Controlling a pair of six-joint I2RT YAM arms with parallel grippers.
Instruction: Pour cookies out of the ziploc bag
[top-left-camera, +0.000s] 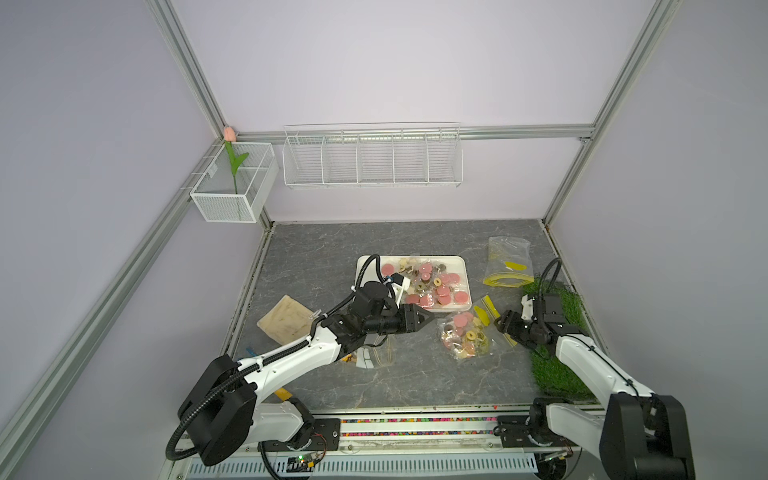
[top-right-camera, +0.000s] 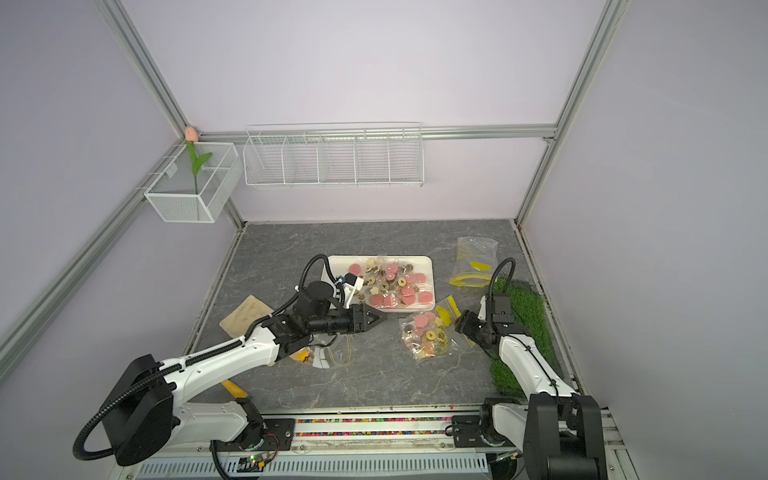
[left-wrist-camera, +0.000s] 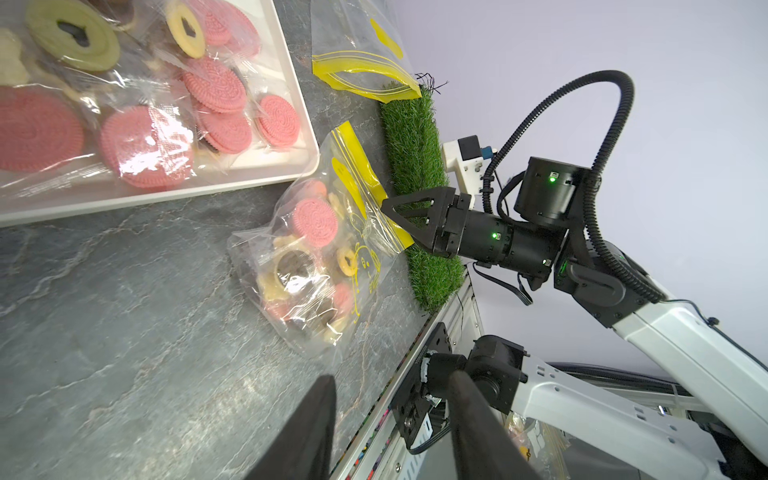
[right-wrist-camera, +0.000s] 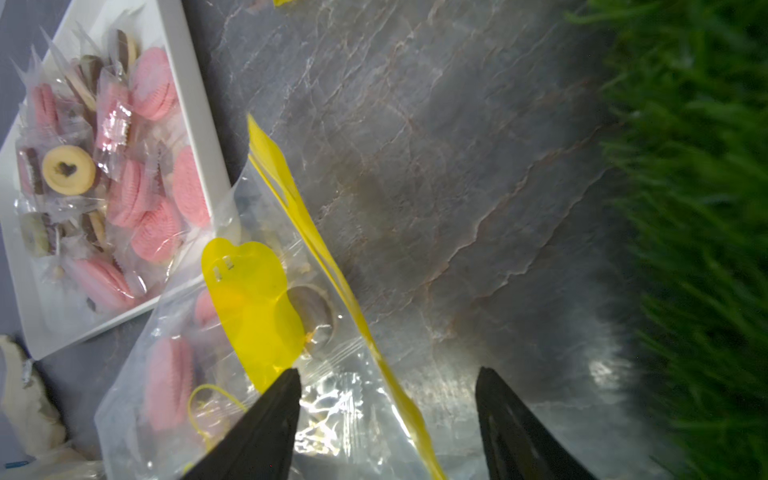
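Note:
A clear ziploc bag (left-wrist-camera: 308, 264) with a yellow zip edge lies on the table with pink and pale cookies inside. Its zip edge (right-wrist-camera: 340, 276) faces right, toward my right gripper (top-left-camera: 500, 321). In the right wrist view this gripper stands part open, its fingers (right-wrist-camera: 268, 420) on either side of the lower end of the zip edge; contact cannot be made out. My left gripper (top-left-camera: 429, 317) hovers left of the bag, its fingers (left-wrist-camera: 308, 436) apart with nothing between them. Beyond the bag is a white tray (left-wrist-camera: 232, 185) holding several wrapped cookies.
Another ziploc bag (top-left-camera: 508, 260), looking empty, lies at the back right. Green turf (top-left-camera: 560, 368) borders the right side under the right arm. A tan cloth pouch (top-left-camera: 285, 318) is at the left. Bare table shows in front of the cookie bag.

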